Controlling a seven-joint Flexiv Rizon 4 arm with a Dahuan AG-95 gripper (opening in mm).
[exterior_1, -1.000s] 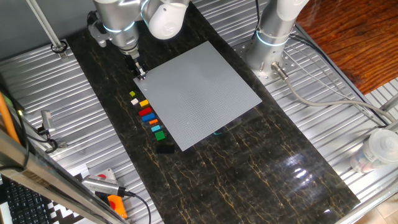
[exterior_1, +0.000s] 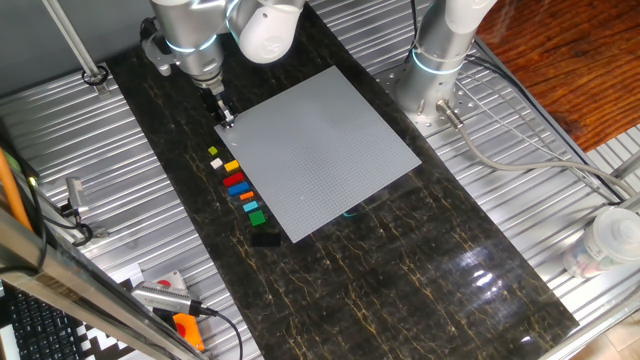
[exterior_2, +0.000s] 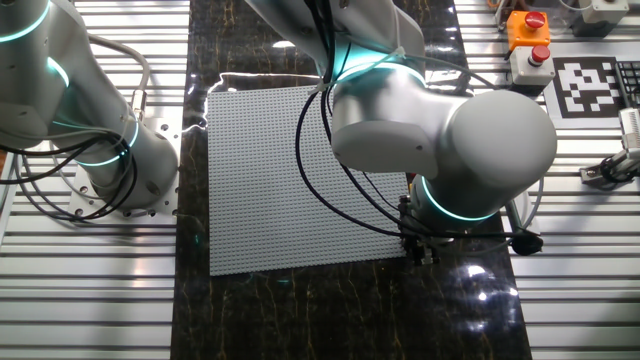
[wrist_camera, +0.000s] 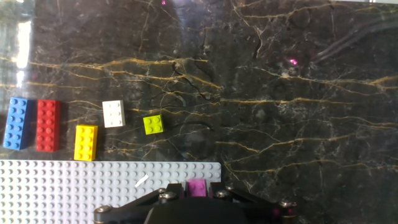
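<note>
In the wrist view a small magenta brick (wrist_camera: 197, 186) sits between the two fingers of my gripper, which look shut on it. Both are at the corner of the grey studded baseplate (wrist_camera: 112, 177). Whether the brick touches the studs is hidden. From exterior view 1, my gripper (exterior_1: 229, 122) points down at the plate's left corner. Beside the plate lie a lime brick (wrist_camera: 153, 124), a white brick (wrist_camera: 114, 114), a yellow brick (wrist_camera: 86, 142), a red brick (wrist_camera: 47, 126) and a blue brick (wrist_camera: 15, 123).
Farther along that row are an orange brick (exterior_1: 247, 196), a light blue brick (exterior_1: 250, 207), a green brick (exterior_1: 257, 218) and a black piece (exterior_1: 266, 240). My own arm's base (exterior_1: 425, 95) stands past the plate's far side. The dark tabletop (exterior_1: 370, 280) is clear toward the front.
</note>
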